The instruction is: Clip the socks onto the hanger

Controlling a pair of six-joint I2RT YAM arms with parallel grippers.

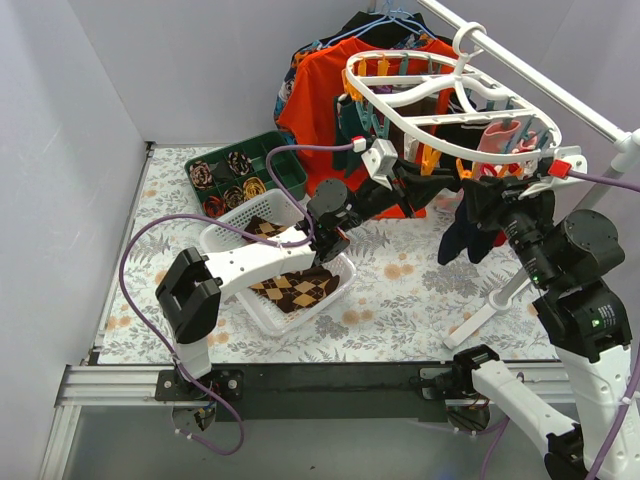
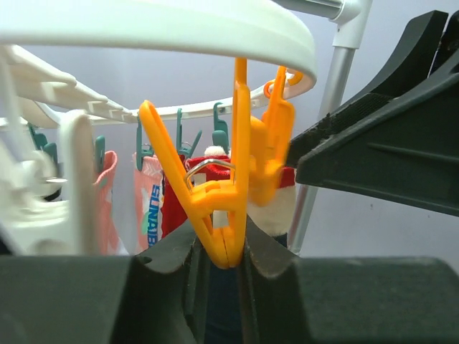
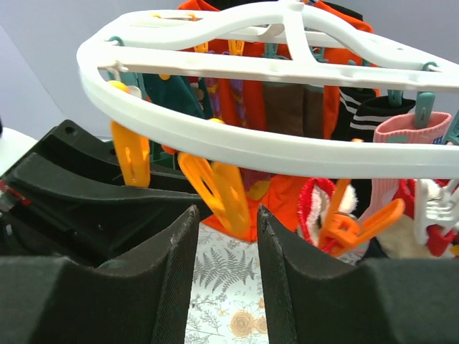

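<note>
The white oval hanger (image 1: 400,125) hangs from the rail with socks clipped round it. At its near rim, my left gripper is shut on the lower end of an orange clip (image 2: 228,208); no sock shows in that clip. My right gripper faces the next orange clip along the rim with fingers apart, nothing gripped between them. In the left wrist view, one right finger (image 2: 387,161) juts in close to a second orange clip (image 2: 272,136). Brown argyle socks (image 1: 300,287) lie in the white basket (image 1: 268,318). A dark sock (image 1: 466,238) hangs below the hanger.
Behind the hanger hang orange and dark clothes (image 1: 325,95). A green divided tray (image 1: 285,160) with rolled items stands at the back left. The rail's slanted post (image 1: 490,310) rises on the right. Patterned tabletop (image 1: 400,320) is bare in front.
</note>
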